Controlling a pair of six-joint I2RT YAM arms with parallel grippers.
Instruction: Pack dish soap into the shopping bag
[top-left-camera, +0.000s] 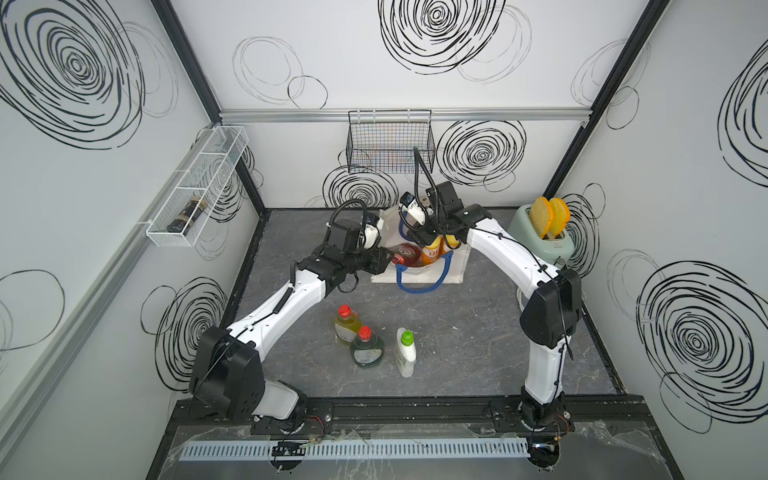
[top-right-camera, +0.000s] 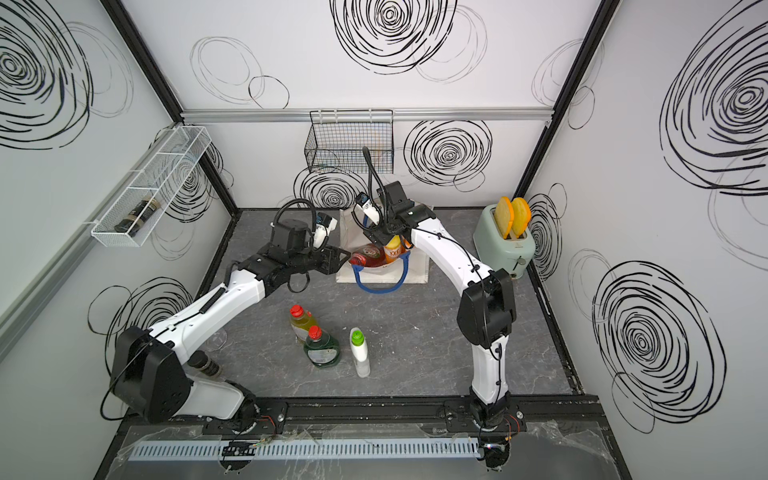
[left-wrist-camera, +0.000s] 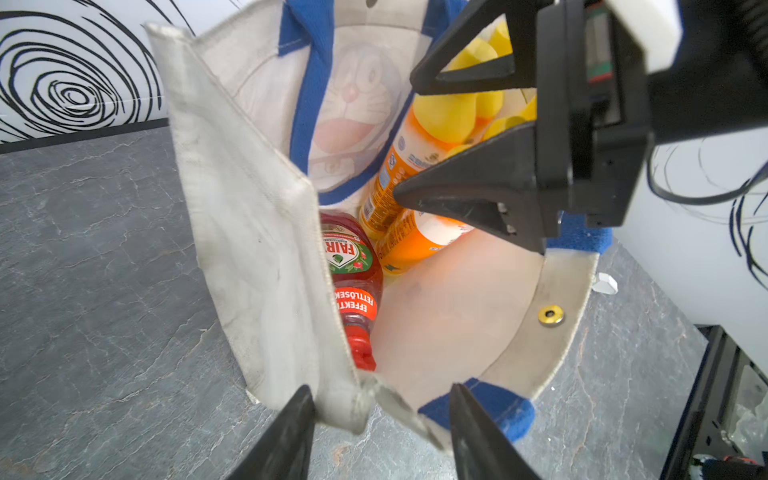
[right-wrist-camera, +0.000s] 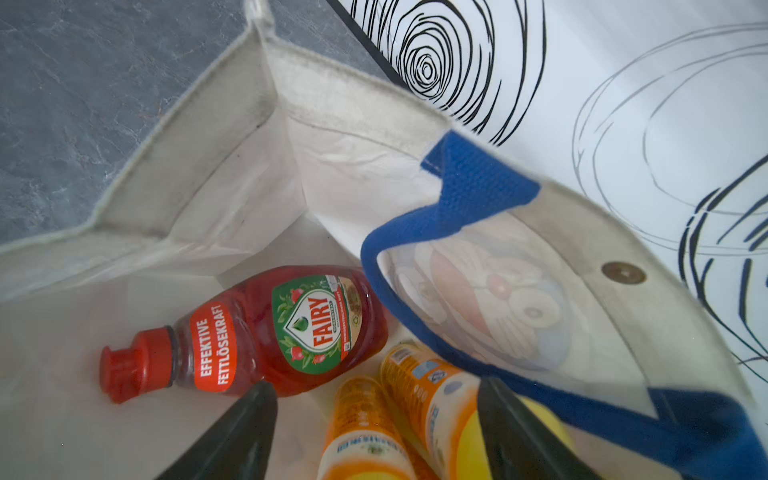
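Observation:
The shopping bag (top-left-camera: 380, 276) stands at the back middle with blue handles. In the right wrist view a red Fairy dish soap bottle (right-wrist-camera: 312, 328) lies inside it on its side, beside orange bottles (right-wrist-camera: 360, 424) with yellow tops. My right gripper hangs over the bag's contents, part open, with yellow-topped orange bottles visible between its fingers. My left gripper is at the bag's near side wall, part open, with the bag's pale edge between or just beyond its fingertips; whether it touches is unclear.
Olive (top-left-camera: 347, 328), dark green (top-left-camera: 368, 352) and white (top-left-camera: 405, 357) bottles stand on the front middle table. A toaster (top-left-camera: 536, 240) is at the right rear, wire baskets (top-right-camera: 349, 140) on the walls. The table's right front is clear.

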